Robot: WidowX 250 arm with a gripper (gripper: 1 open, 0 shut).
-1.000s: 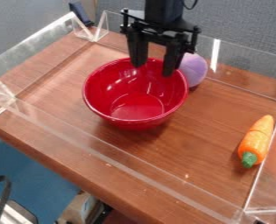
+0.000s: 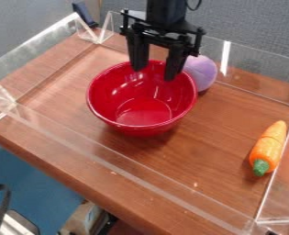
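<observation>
My black gripper [image 2: 157,57] hangs over the back part of a red bowl [image 2: 140,113], its two fingers spread apart, one on the left and one on the right, with nothing visible held between them. The bowl stands upright on the wooden table [image 2: 79,161] and looks empty. A light purple object [image 2: 201,72] sits just behind the bowl at the right, partly hidden. An orange toy carrot [image 2: 268,145] with a green tip lies at the right of the table.
Clear plastic walls border the table on several sides. The table is clear to the left of the bowl and between bowl and carrot. A blue floor shows at the lower left.
My gripper has moved slightly to the left over the bowl since a second ago. The bowl, purple object and carrot have not visibly moved.
</observation>
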